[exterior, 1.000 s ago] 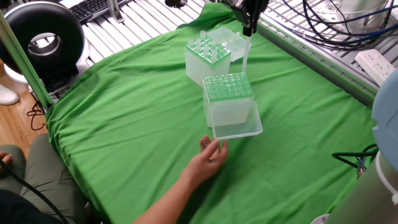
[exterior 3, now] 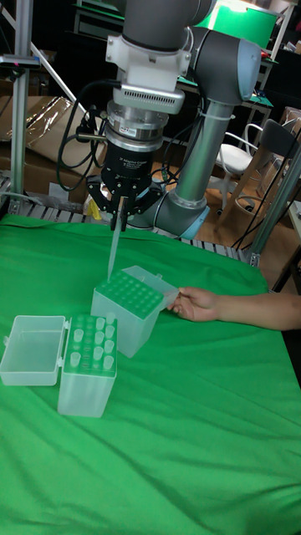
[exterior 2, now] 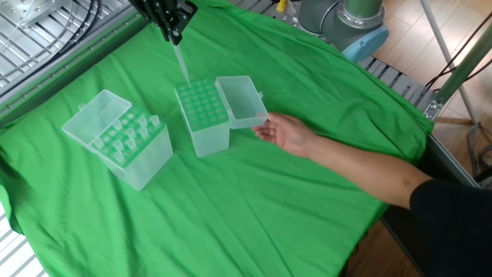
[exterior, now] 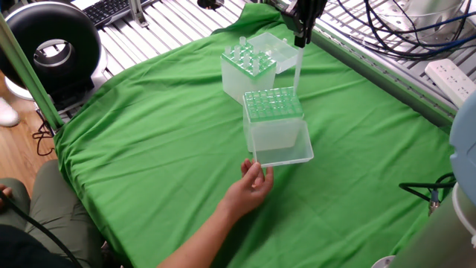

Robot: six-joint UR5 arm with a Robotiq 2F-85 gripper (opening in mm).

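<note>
My gripper is shut on a long translucent pipette tip, which points down near a corner of a tip box. That box has a green top plate with a grid of holes and no tips visible standing in it. Its clear lid hangs open. In exterior view 1 the tip reaches down to about the back right corner of the plate; whether its end sits in a hole cannot be told. Beside it, a second box holds several tips standing in its green plate, its lid open too.
A person's hand touches the open lid of the box without tips. Green cloth covers the table, clear in front of both boxes. A white power strip and cables lie beyond the cloth's edge.
The gripper and tip have shifted very slightly in exterior view 1. The person's hand has moved a little closer against the lid. Both boxes stay in place.
</note>
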